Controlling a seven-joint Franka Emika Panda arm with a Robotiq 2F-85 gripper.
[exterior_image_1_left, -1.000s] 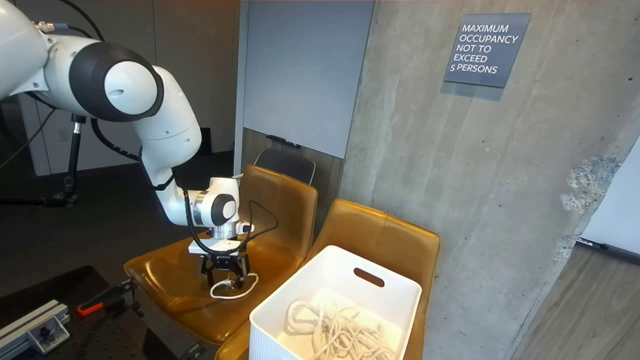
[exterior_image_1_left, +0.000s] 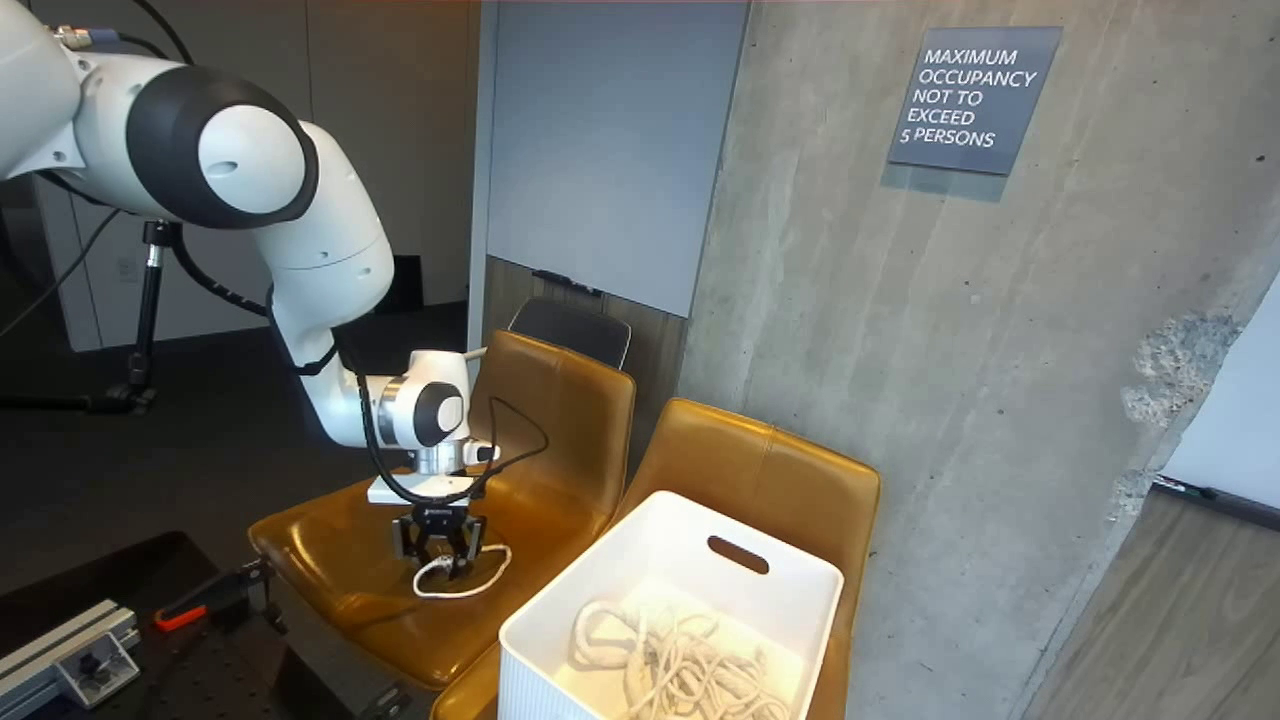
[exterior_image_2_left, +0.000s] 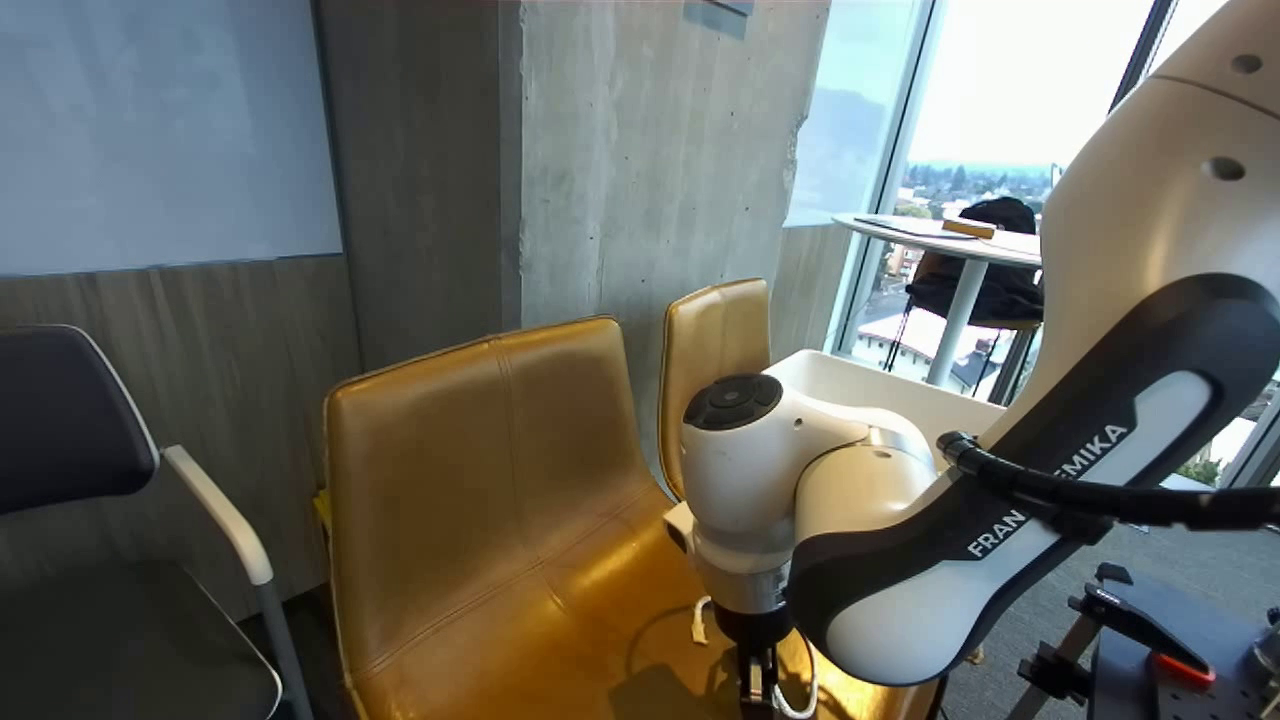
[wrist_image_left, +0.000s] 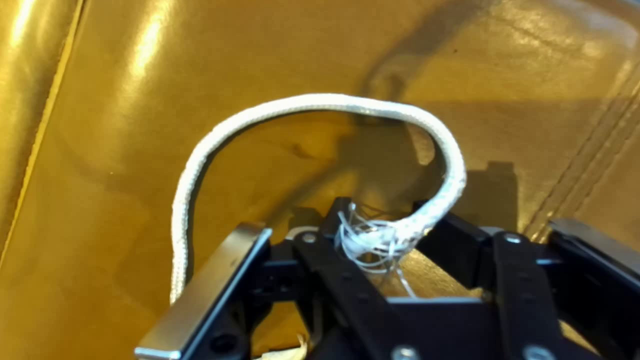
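A white rope (wrist_image_left: 288, 106) with a frayed end (wrist_image_left: 375, 237) lies in a curved loop on the tan chair seat (wrist_image_left: 114, 180). Its frayed end sits between the fingers of my gripper, which is part open, with a gap still visible between the tips. In exterior view 1 the gripper (exterior_image_1_left: 444, 558) points straight down, low over the seat, and the rope (exterior_image_1_left: 492, 578) loops out to its right and front. The arm blocks much of the rope (exterior_image_2_left: 798, 708) in exterior view 2.
A white bin (exterior_image_1_left: 576, 570) holding several tangled pale ropes (exterior_image_1_left: 696, 672) stands on the neighbouring chair, to the right in exterior view 1. The chair's backrest (exterior_image_1_left: 558, 420) rises behind the gripper. A black cable (exterior_image_1_left: 528, 444) loops out beside the wrist.
In exterior view 1, arm and gripper have shifted slightly left, and the fingers look closer together. The rope loop has moved slightly left too.
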